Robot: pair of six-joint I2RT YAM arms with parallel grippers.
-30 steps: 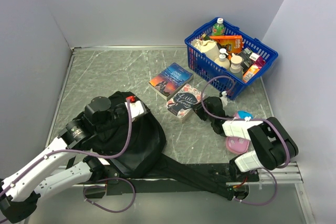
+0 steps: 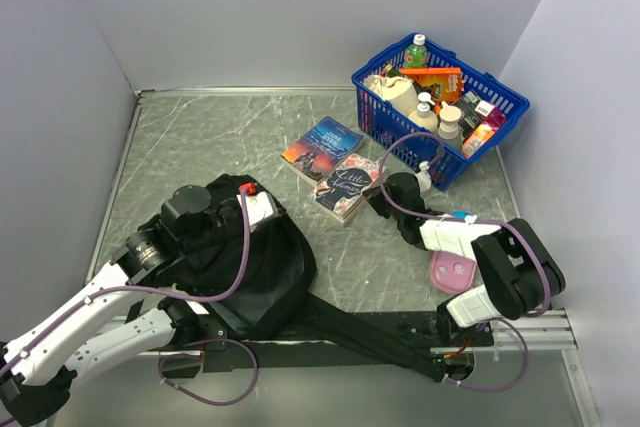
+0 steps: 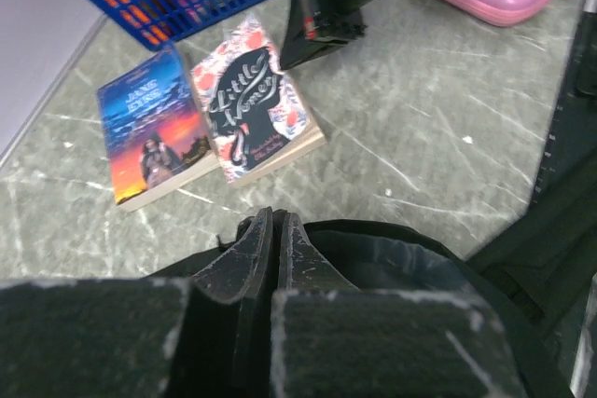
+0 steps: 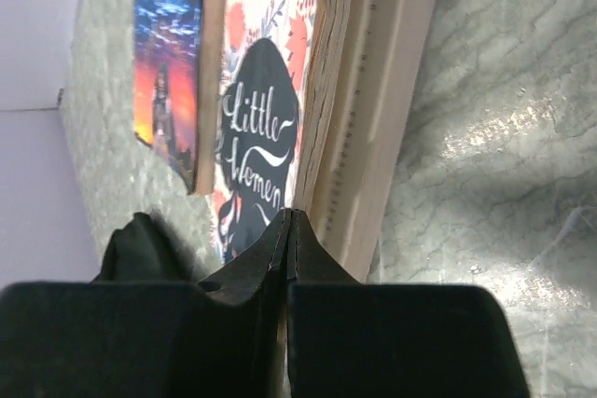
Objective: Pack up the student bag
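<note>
The Little Women book [image 2: 340, 185] [image 3: 244, 104] [image 4: 256, 137] lies on the grey floor beside the blue-covered book [image 2: 318, 150] [image 3: 151, 123]. My right gripper is shut at its near long edge, with nothing clearly between the fingers. The black bag [image 2: 262, 277] lies open at left, and my left gripper is over it, shut on what looks like its dark fabric; the fingertips partly hide this.
A blue basket [image 2: 370, 107] full of bottles and packets stands at back right. A pink case [image 2: 450, 272] lies at right, partly under the right arm. Bare floor is left of the books and in front of them.
The Little Women book has shifted slightly toward the back left, with my right gripper moving along with it. The left arm stays put.
</note>
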